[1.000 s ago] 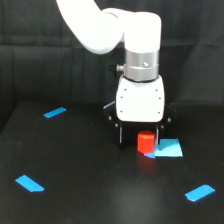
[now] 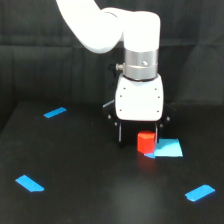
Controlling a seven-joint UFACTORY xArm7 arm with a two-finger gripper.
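A small red cube [image 2: 147,143] sits on the black table, touching or just in front of a light blue paper patch [image 2: 169,148]. My gripper [image 2: 138,137] hangs low at the cube from a white hand. Its dark fingers blend into the dark background. They appear apart, one left of the cube with a gap and the other close to its right side, so the gripper looks open. Whether either finger touches the cube cannot be made out.
Blue tape strips mark the table at back left [image 2: 55,112], front left [image 2: 29,184] and front right [image 2: 200,192]. A black curtain hangs behind. The left and front of the table are clear.
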